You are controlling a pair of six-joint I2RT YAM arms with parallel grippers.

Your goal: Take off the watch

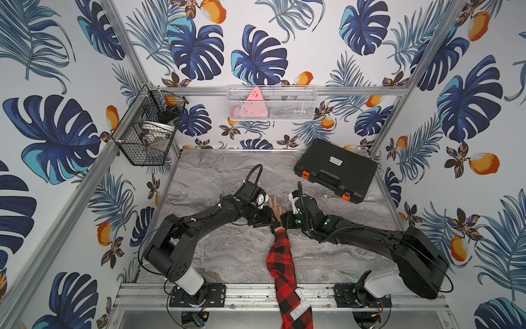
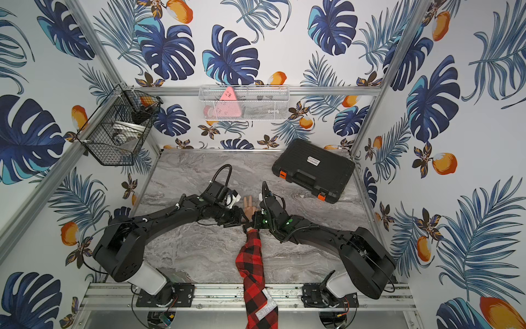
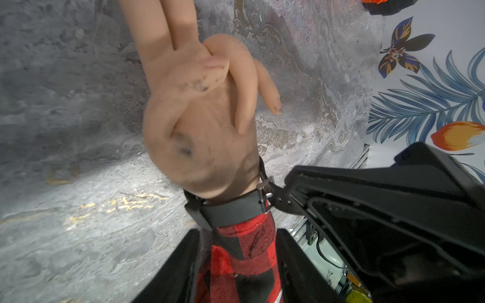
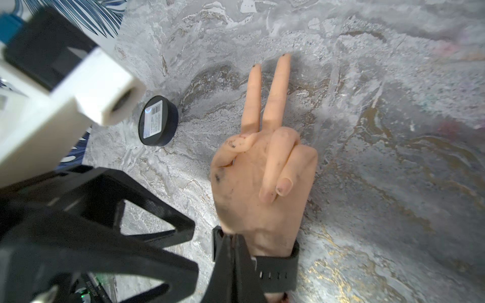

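A fake hand (image 4: 262,202) in a red plaid sleeve (image 3: 237,242) lies palm up with two fingers extended. A black watch (image 3: 229,212) circles its wrist, its buckle and strap holes visible. My left gripper stands open over the sleeve, just below the watch in the left wrist view, nothing between its fingers. My right gripper is shut at the band beside the buckle; whether any strap is pinched in it I cannot tell. In both top views the two grippers flank the wrist.
A black case (image 1: 335,170) lies at the back right. A round black object (image 4: 157,121) is visible on the table in the right wrist view. Wire baskets (image 1: 150,126) hang on the rails. The back left of the table is clear.
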